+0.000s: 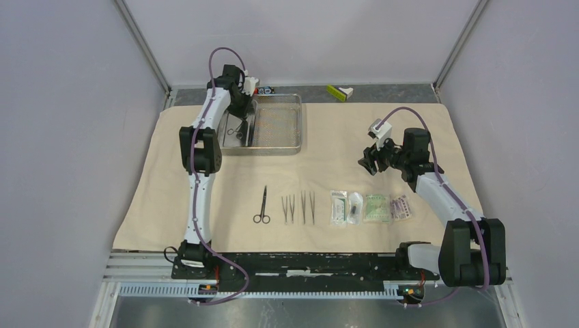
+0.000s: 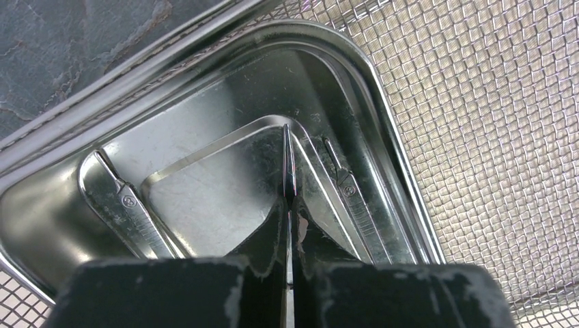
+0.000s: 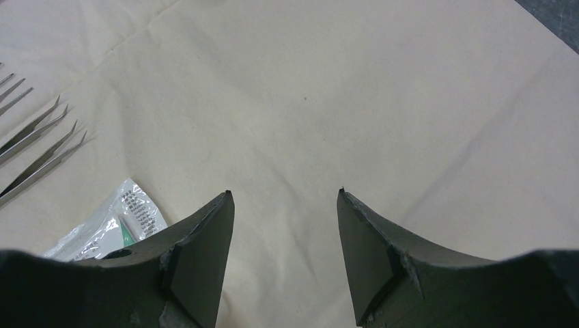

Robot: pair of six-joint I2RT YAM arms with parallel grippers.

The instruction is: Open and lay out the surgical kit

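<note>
My left gripper is down over a steel tray [image 2: 205,96] inside the mesh basket [image 1: 280,126], fingers together around or against a slim shiny instrument tip; whether it grips it is unclear. Two scalpel handles [image 2: 140,212] lie in the tray, either side of the fingers. Scissors [image 1: 263,208], several tweezers [image 1: 304,205] and several packets [image 1: 377,207] lie in a row on the cream cloth [image 1: 164,205]. My right gripper hangs open over the cloth, nothing between its fingers.
A grey stone strip [image 1: 396,93] runs along the back, with a yellow-green object [image 1: 338,92] on it. The cloth is clear right of the basket and at the left.
</note>
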